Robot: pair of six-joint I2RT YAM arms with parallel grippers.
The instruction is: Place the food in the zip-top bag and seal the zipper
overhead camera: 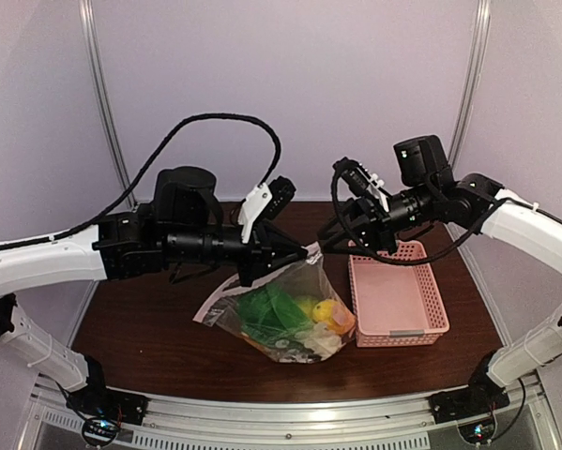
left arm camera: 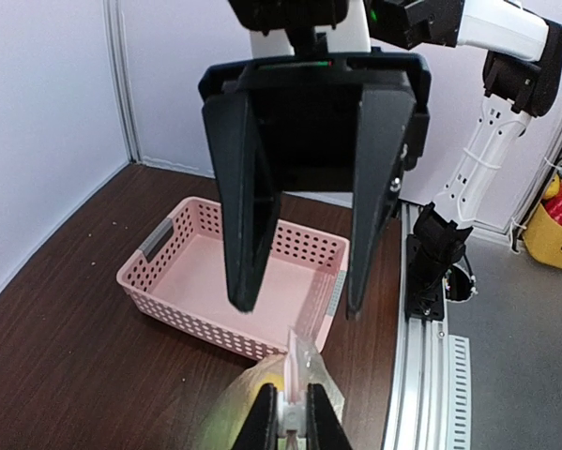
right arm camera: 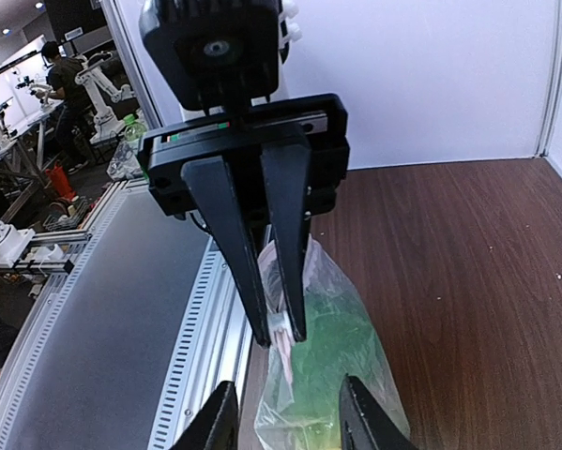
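Observation:
A clear zip top bag [overhead camera: 290, 314] hangs by its top edge over the table, with a green item [overhead camera: 271, 311] and yellow food [overhead camera: 329, 313] visible inside. My left gripper [overhead camera: 297, 253] is shut on the bag's zipper edge near its right corner. In the right wrist view the left fingers [right arm camera: 295, 281] pinch this strip, and a short end of it sticks out past them. My right gripper stands open just beyond that corner, its fingers apart on either side, with nothing held between them.
To the right of the bag is an empty pink basket [overhead camera: 398, 295], partly beneath the right arm. The brown table [overhead camera: 168, 328] is bare to the left.

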